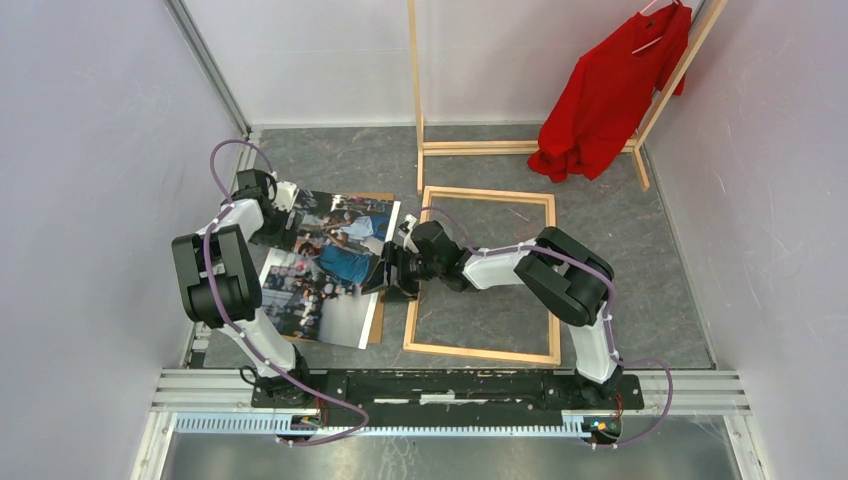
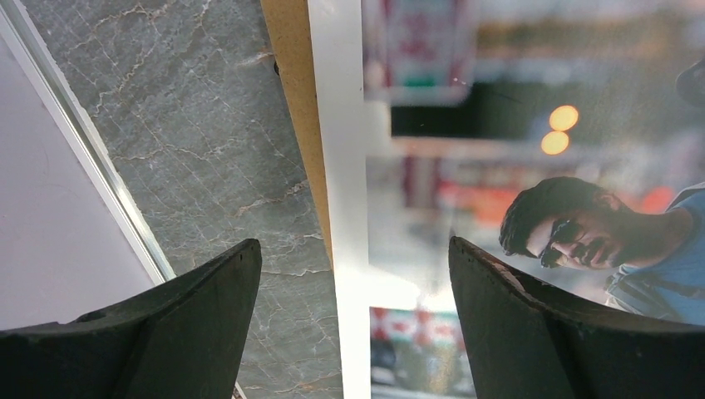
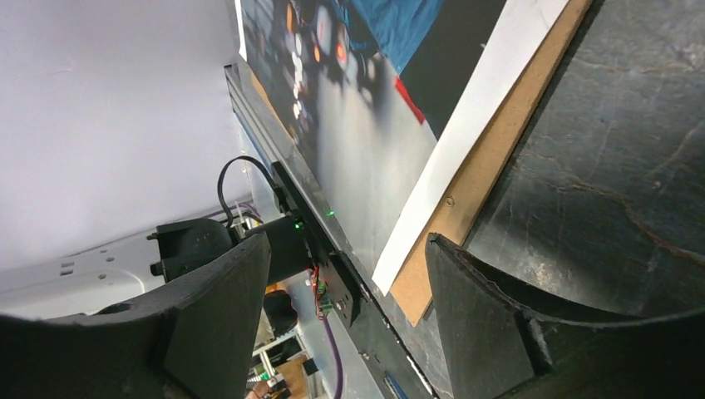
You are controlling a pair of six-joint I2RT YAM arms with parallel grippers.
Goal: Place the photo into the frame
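Observation:
The photo (image 1: 345, 315) lies on a brown backing board (image 1: 377, 325), slightly askew. Its lower right corner pokes past the board's front edge, and a strip of board shows along the right side. Right of both lies the empty wooden frame (image 1: 480, 353), flat on the floor. Above the photo's left white border (image 2: 345, 166), my left gripper stands open. My right gripper is at the photo's right edge, fingers apart; the white border (image 3: 453, 162) and the bare board strip (image 3: 461, 187) run past its finger (image 3: 478, 307). Neither gripper holds anything visible.
A wooden rack (image 1: 480, 148) with a red shirt (image 1: 615, 95) stands behind the frame. The left wall (image 2: 58, 208) is close to my left gripper. Clear grey floor (image 1: 630, 270) lies right of the frame; my right arm reaches across the frame.

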